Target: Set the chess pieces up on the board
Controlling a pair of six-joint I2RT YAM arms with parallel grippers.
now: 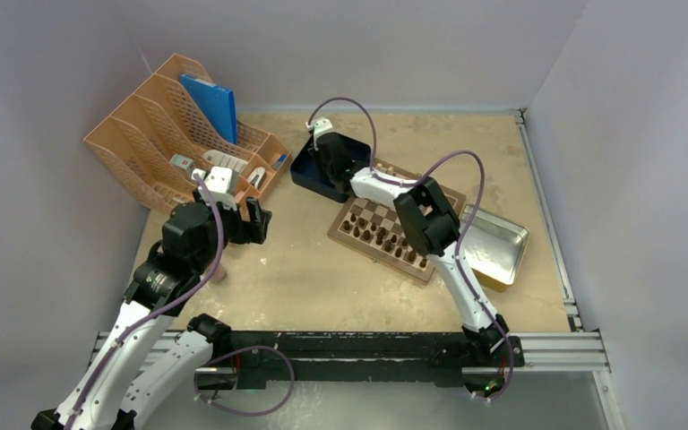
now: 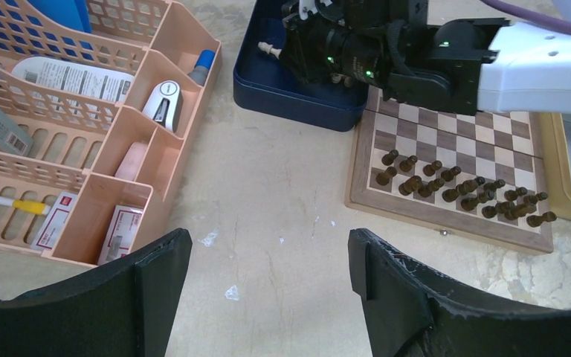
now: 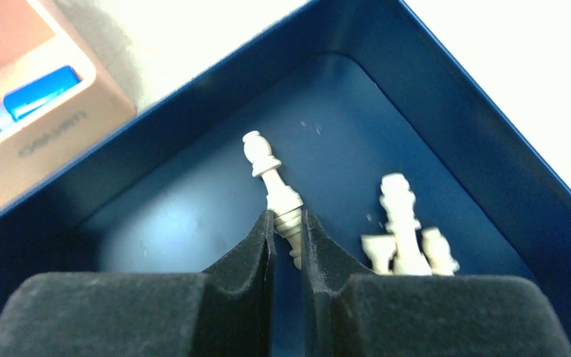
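Over the dark blue bin, my right gripper is shut on a white chess piece. Fingers cover much of it, and another white piece lies in line against it, so their boundary is hard to tell. More white pieces rest toward the right of the bin. Several dark pieces stand along the near side of the wooden chessboard. My left gripper is open and empty, away from both bin and board. From above, the right arm hides part of the bin and board.
An orange-pink organizer stands left of the bin, close to its wall. At the board's right is a metal tray. The right arm crosses above the board. Bare table lies in front.
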